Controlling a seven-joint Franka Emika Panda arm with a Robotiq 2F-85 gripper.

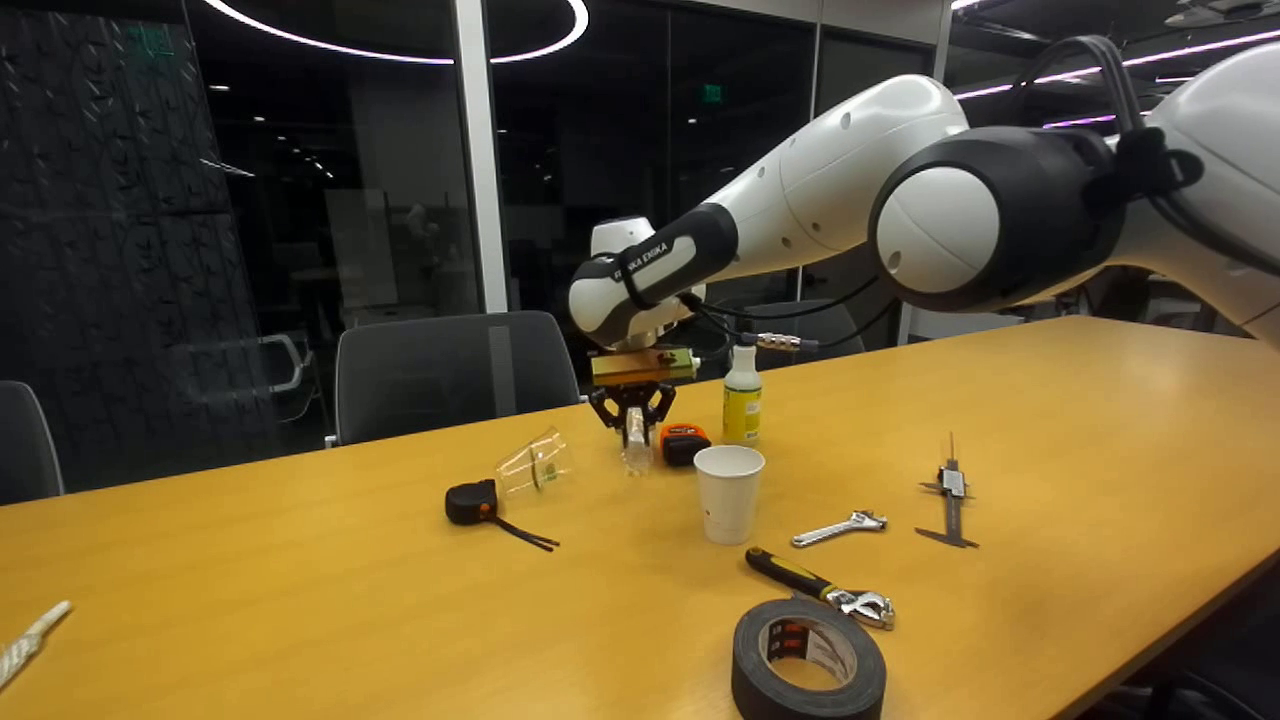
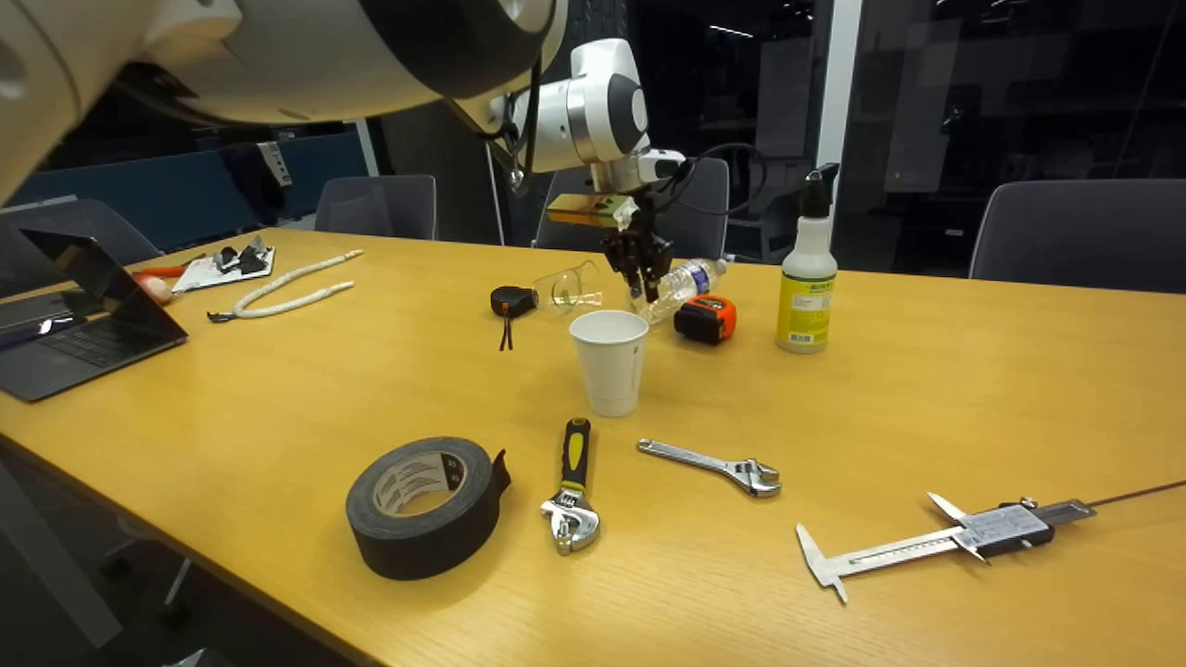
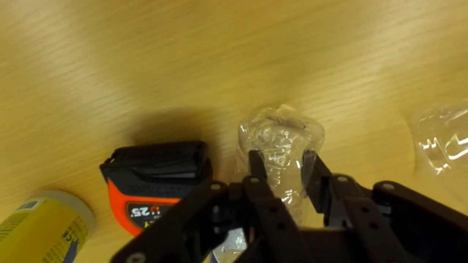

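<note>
A clear plastic bottle (image 2: 680, 291) lies on its side on the table, its base end toward the white cup. My gripper is shut on this bottle near its base, one finger on each side, as the wrist view shows. In exterior view 1 the gripper (image 1: 633, 420) points straight down, and the bottle's clear end (image 1: 636, 456) shows below the fingers. The bottle's labelled part is mostly covered by the gripper in the wrist view. Whether the bottle is touching the table all along cannot be told.
Close beside the bottle sits an orange-black tape measure (image 3: 162, 179). A clear cup (image 1: 534, 466) lies by a black tape measure (image 1: 470, 502). Around them stand a white cup (image 2: 611, 372) and a spray bottle (image 2: 806, 295). Wrenches, calipers (image 2: 945, 545) and black tape (image 2: 422, 522) occupy the front.
</note>
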